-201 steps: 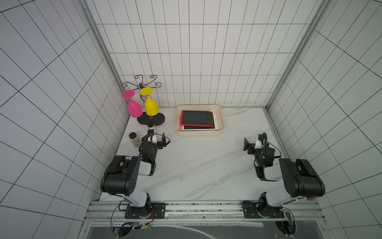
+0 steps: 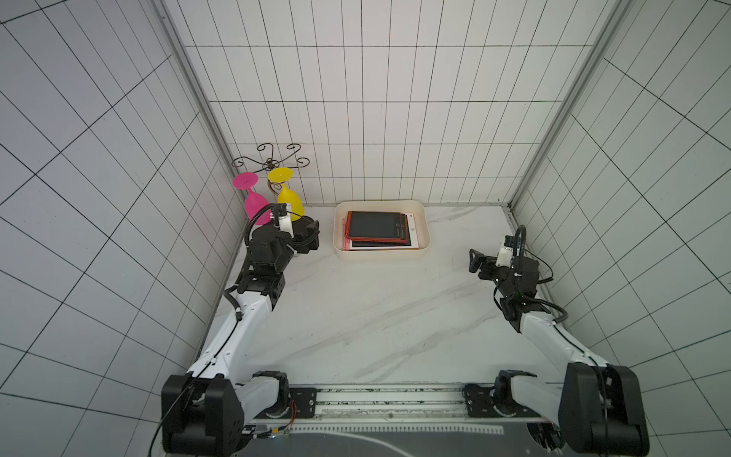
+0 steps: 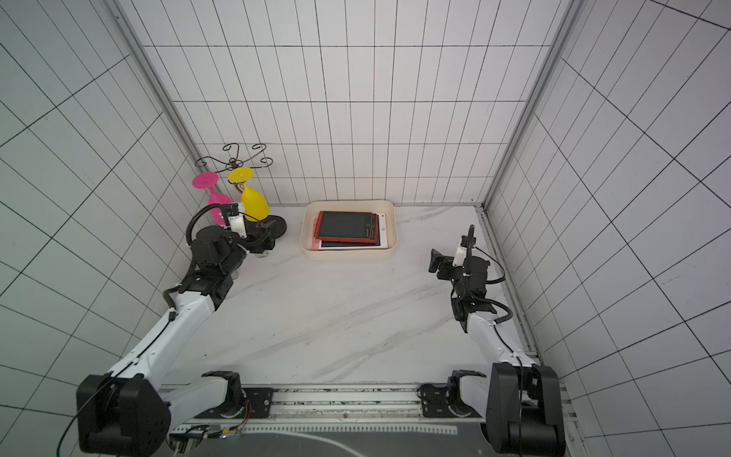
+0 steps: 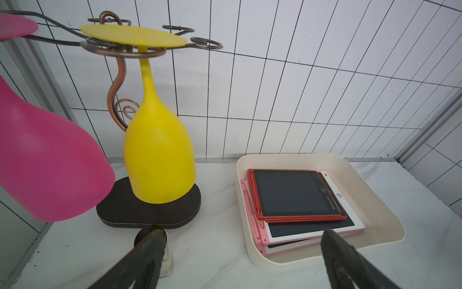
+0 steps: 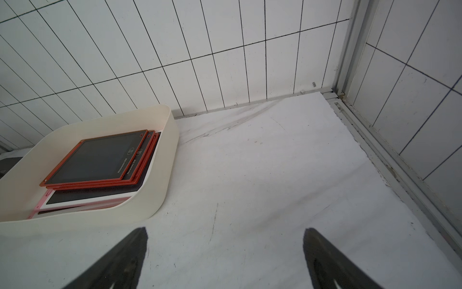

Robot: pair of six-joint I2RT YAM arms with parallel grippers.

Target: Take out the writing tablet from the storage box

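Note:
In the back middle a cream storage box [image 2: 340, 228] holds a stack of writing tablets, topped by a dark-screened red one [image 2: 376, 224], with white and pink ones beneath. My left gripper hangs over the table in front of the glass stand, left of the box, open and empty. My right gripper is out to the right of the box, also open with nothing between its fingers.
A wire stand with pink [image 4: 53, 163] and yellow [image 4: 158, 154] goblets fills the back left. A small jar [image 4: 163, 262] stands below them. The table [image 5: 269, 168] right of the box is clear. Tiled walls enclose three sides.
Both arms have extended: my left gripper has risen and moved toward the back of the table, and my right one has moved slightly up and back. The box and tablets are unchanged.

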